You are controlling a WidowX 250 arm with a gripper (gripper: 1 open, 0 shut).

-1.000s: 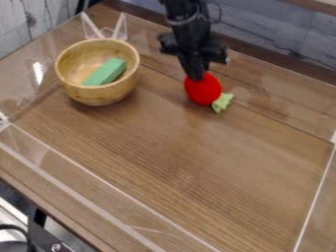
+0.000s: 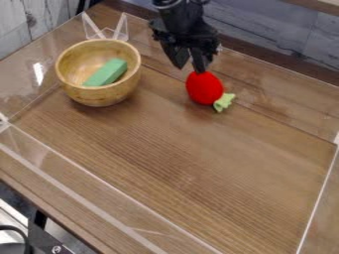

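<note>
A black robot gripper [image 2: 185, 42] hangs at the top middle of the camera view, just above and behind a round red object [image 2: 204, 87] with a pale green part [image 2: 225, 100] at its lower right. The fingers look apart, with nothing seen held. A wooden bowl [image 2: 91, 93] at the left holds a green oblong block [image 2: 106, 72].
The wooden table [image 2: 185, 179] is clear across the front and right. A light wall or edge [image 2: 34, 20] runs along the upper left, and a dark cable lies at the bottom left.
The gripper was slightly lower over the red object a second ago. The red object and bowl look unmoved.
</note>
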